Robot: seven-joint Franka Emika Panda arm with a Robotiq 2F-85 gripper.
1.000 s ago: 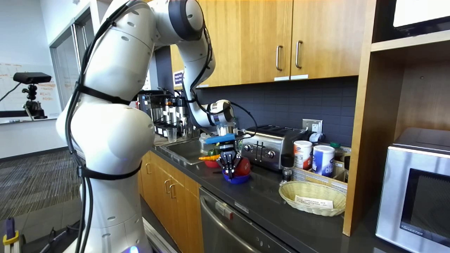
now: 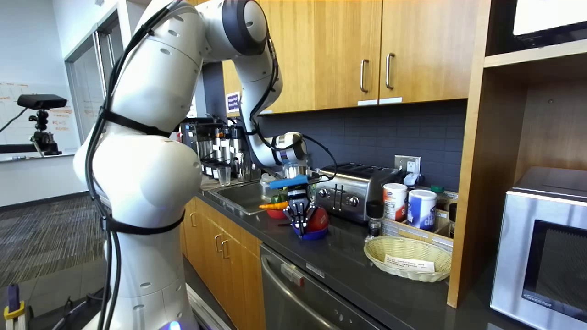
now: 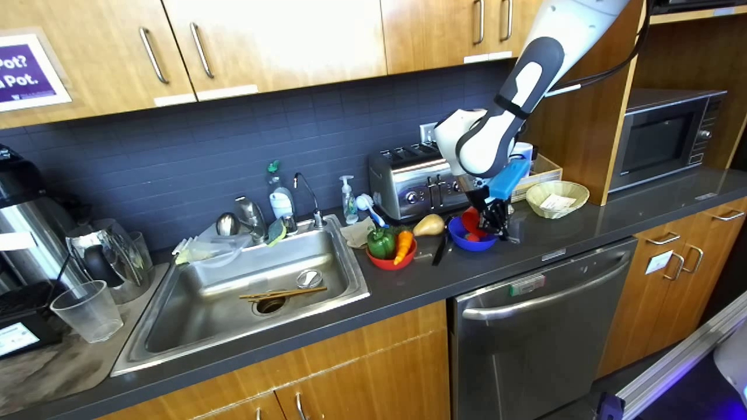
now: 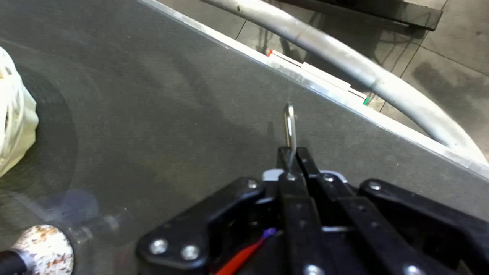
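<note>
My gripper points down at the counter, shut on a thin metal piece [image 4: 290, 123] with a rounded, loop-like end; what it belongs to is hidden. In exterior view 2 the gripper [image 3: 500, 225] is at the right side of a blue bowl [image 3: 458, 240]. A red bowl-like item [image 3: 470, 220] leans tilted in that bowl, right beside the fingers. Exterior view 1 has the gripper [image 2: 300, 226] in front of the red item [image 2: 318, 219] and the blue bowl [image 2: 314, 234]. Only a sliver of red [image 4: 243, 259] shows behind the fingers in the wrist view.
Left of the blue bowl are a dark knife [image 3: 440, 251], a yellow squash [image 3: 428, 224] and a red bowl [image 3: 385, 263] with a pepper and carrot. Behind stands the toaster [image 3: 413, 189]. A wicker basket [image 2: 404, 253] is to the right, with clear counter in front.
The gripper has barely shifted in exterior view 1. The blue bowl and the red item have shifted a little the same way.
</note>
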